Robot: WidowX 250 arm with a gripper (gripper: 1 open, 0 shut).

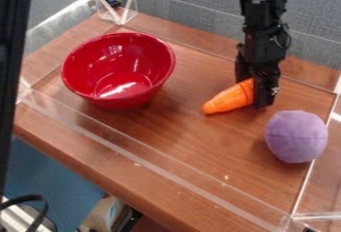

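Observation:
An orange carrot (229, 99) lies slanted on the wooden table, its upper end under my black gripper (253, 89), which reaches down from the top right and surrounds that end. Whether the fingers are closed on it is hard to make out. To the left sits a red bowl (118, 62), empty. A purple ball (296, 136) rests at the right, in front of the gripper.
Clear low walls border the wooden table (147, 161), with a grey backdrop behind. The front and middle of the table are free. Cables and some hardware show below the front left edge.

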